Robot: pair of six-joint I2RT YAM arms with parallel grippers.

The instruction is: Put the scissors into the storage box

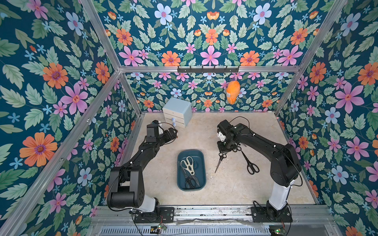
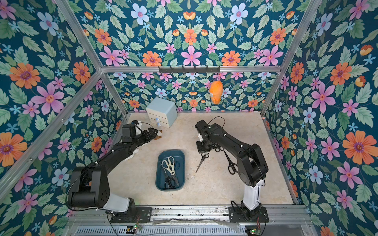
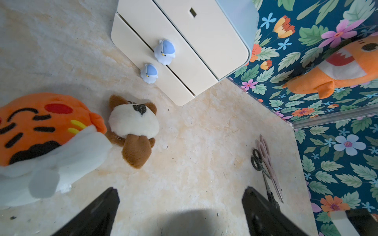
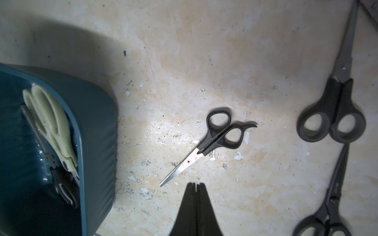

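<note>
Small black-handled scissors (image 4: 224, 137) lie on the table right of the dark teal box (image 4: 97, 157), tips toward the front. My right gripper hovers over them, shut with nothing seen between its fingers. Two larger black scissors (image 4: 341, 98) lie further right, with part of another at the back. In the box, whose rim shows in the top left view (image 1: 178, 169), are cream scissors (image 1: 189, 165) and dark-handled scissors (image 4: 65, 184). My left gripper is at the back left above bare table, its blurred fingers apart with nothing between them.
A drawer unit (image 3: 200, 35) with small bird figures stands at the back left, plush toys (image 3: 130, 122) before it. An orange plush (image 1: 232, 91) hangs on the back wall. The table between box and drawers has a brown-and-white plush dog on it.
</note>
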